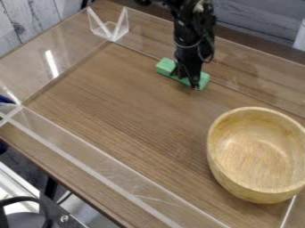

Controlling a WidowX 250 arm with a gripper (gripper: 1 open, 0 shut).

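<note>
My black gripper (pixel 191 75) reaches down from the top centre onto a green block (pixel 169 69) lying on the wooden table. Its fingers are over the middle of the block and hide part of it. Whether anything sits between the fingertips is too small to tell.
A large wooden bowl (pixel 254 161) takes up the lower right of the table. A clear plastic piece (pixel 110 26) stands at the upper left. The left and middle of the table are otherwise bare. Black cables lie at the lower left corner.
</note>
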